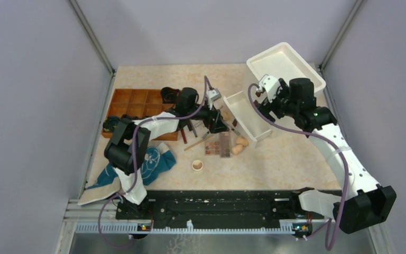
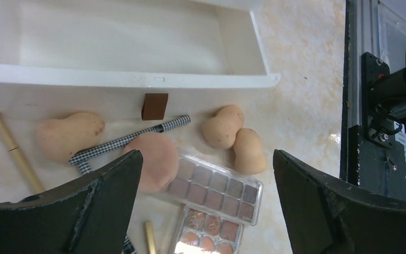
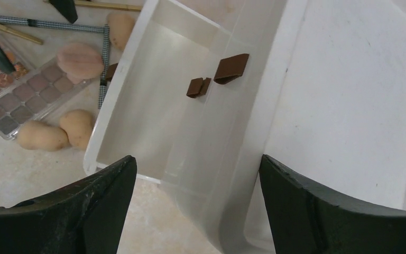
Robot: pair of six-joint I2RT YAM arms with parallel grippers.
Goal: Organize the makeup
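Note:
An open white drawer (image 1: 248,119) projects from the white organizer (image 1: 285,63). Beside it lie beige sponges (image 2: 221,129), a round pink puff (image 2: 149,161), a grey eyeshadow palette (image 2: 217,188), a warm-toned palette (image 2: 206,230) and brushes (image 2: 5,132). My left gripper is open above these items with nothing held. My right gripper is open at the organizer, one finger against its translucent body. Brown tabs (image 3: 230,67) show on the organizer.
A wooden divided tray (image 1: 137,98) with dark items stands at the left, a blue cloth (image 1: 156,164) below it. A tape roll (image 1: 197,165) lies at the front centre; the front right table is clear.

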